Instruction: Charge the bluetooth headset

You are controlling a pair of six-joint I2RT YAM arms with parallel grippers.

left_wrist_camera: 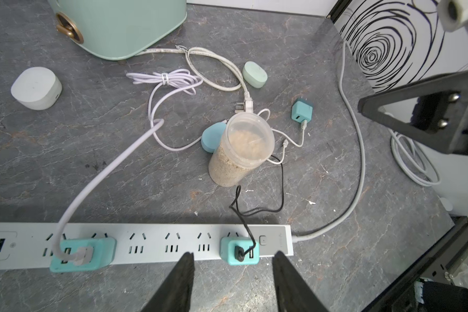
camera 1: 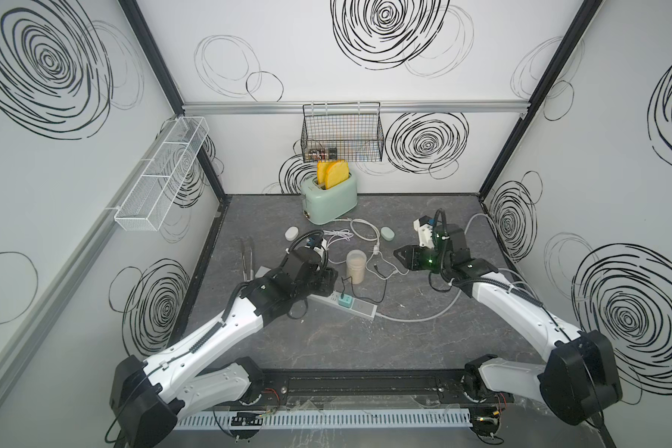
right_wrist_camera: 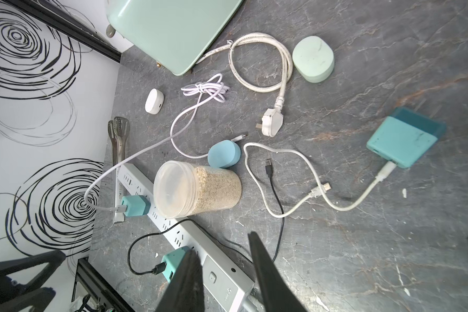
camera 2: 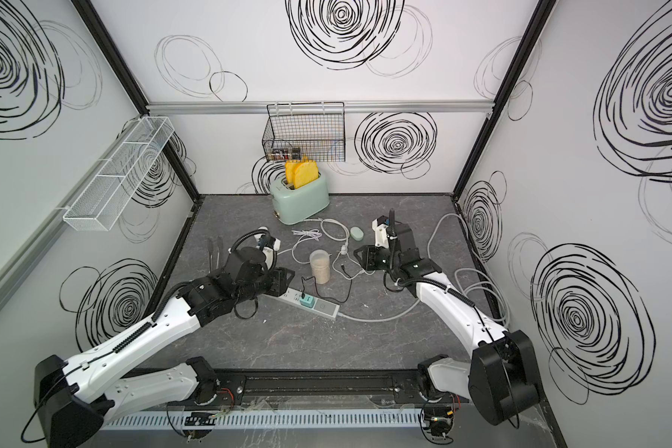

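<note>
A white power strip [left_wrist_camera: 182, 239] holds teal chargers [left_wrist_camera: 80, 254]: one has a white cable, the other [left_wrist_camera: 236, 244] a black cable, whose free plug [right_wrist_camera: 268, 167] lies on the table. A white round case [left_wrist_camera: 36, 87], a green case [right_wrist_camera: 313, 58] and a blue case [right_wrist_camera: 223, 154] lie around a jar of grains [right_wrist_camera: 217, 189]. A loose teal charger [right_wrist_camera: 403, 136] has a white cable attached. My left gripper is open above the strip's near side. My right gripper is open above the table right of the jar. Neither holds anything visible.
The toaster [camera 1: 328, 200] stands at the back beneath a wire basket [camera 1: 342, 134], with its white plug [right_wrist_camera: 272, 122] on the table. Tongs [right_wrist_camera: 119, 132] lie at the left. The table's front strip is mostly clear.
</note>
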